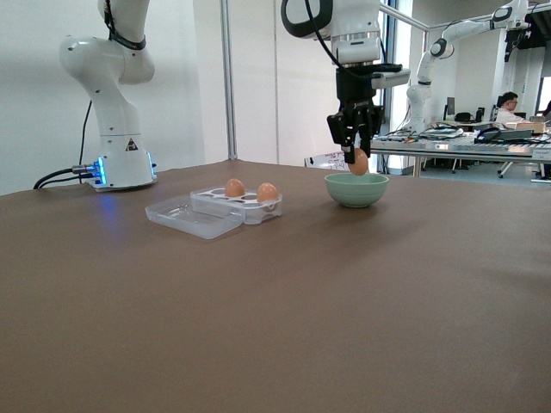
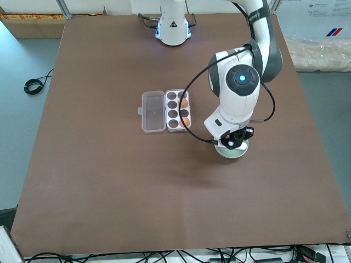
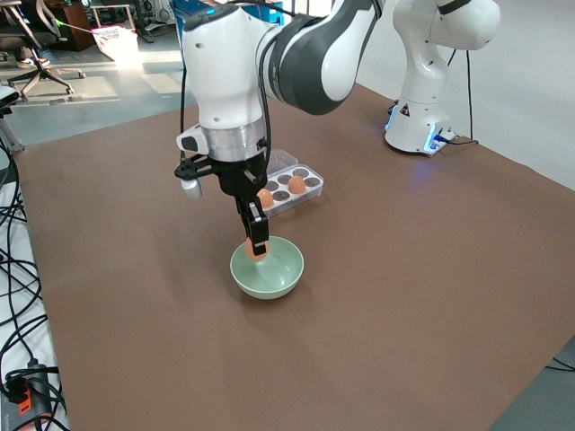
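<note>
My gripper (image 1: 355, 146) is shut on an egg (image 1: 360, 162), held low over a pale green bowl (image 1: 355, 191); in the right view the egg (image 3: 257, 251) sits within the bowl's outline (image 3: 278, 278). In the left view the gripper hides most of the bowl (image 2: 230, 154). An open clear plastic egg carton (image 2: 177, 95) lies left of the bowl, with two more eggs (image 1: 267, 192) in its slots and its lid (image 2: 153, 112) folded out flat.
My own white robot base (image 2: 173, 30) stands at the back of the brown table (image 2: 98, 164). The front and sides of the tabletop are clear. Cables run along the table's outer edge.
</note>
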